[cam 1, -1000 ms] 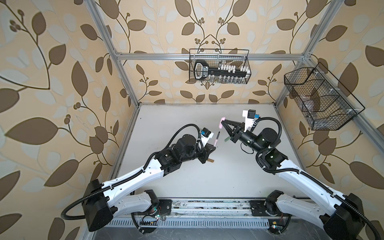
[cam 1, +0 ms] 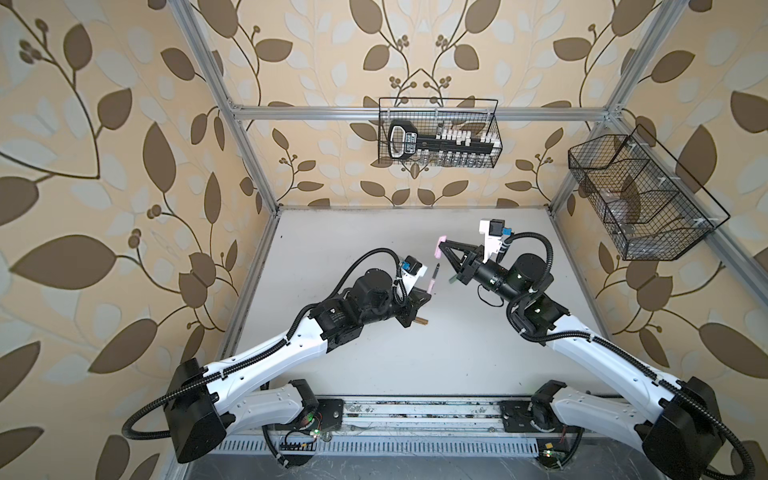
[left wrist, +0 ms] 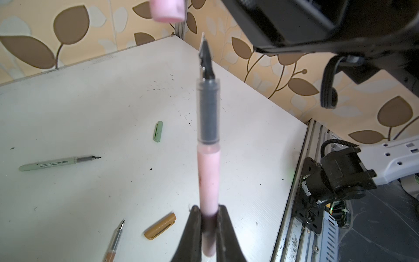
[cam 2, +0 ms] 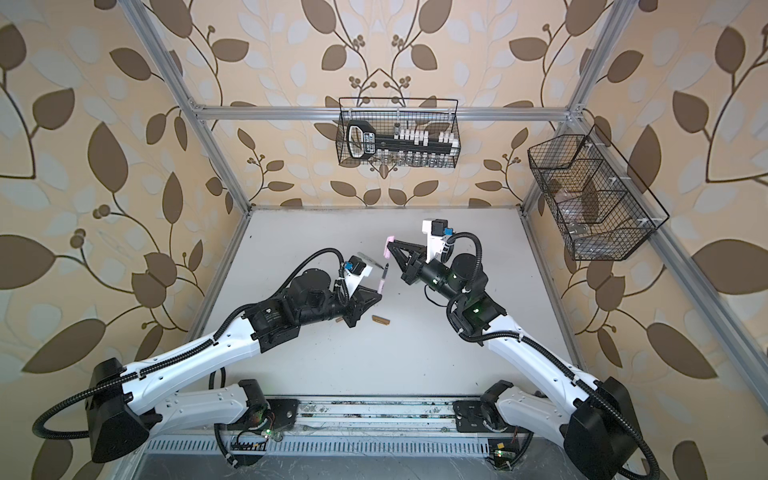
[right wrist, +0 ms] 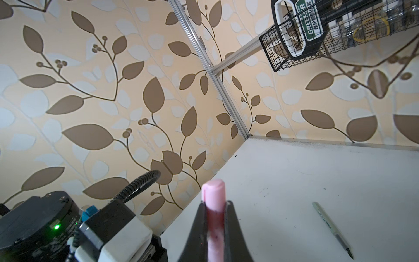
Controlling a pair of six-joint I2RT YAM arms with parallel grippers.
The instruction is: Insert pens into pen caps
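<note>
My left gripper is shut on a pink pen [left wrist: 208, 174], held upright with nib up and well above the table. My right gripper is shut on a pink cap, which in the left wrist view [left wrist: 167, 11] hangs above and left of the nib, apart from it. On the table lie a green cap [left wrist: 158, 131], a green pen [left wrist: 59, 163], a brown cap [left wrist: 159, 225] and a brown pen [left wrist: 114, 240].
The white table [cam 1: 320, 240] is clear around these pieces. A wire basket [cam 1: 440, 132] with items hangs on the back rail; another basket [cam 1: 648, 192] hangs at the right wall. Both arms reach over the table's middle.
My right gripper with the pink cap has shifted slightly left in the top left view. The left arm with the pen has not visibly moved.
</note>
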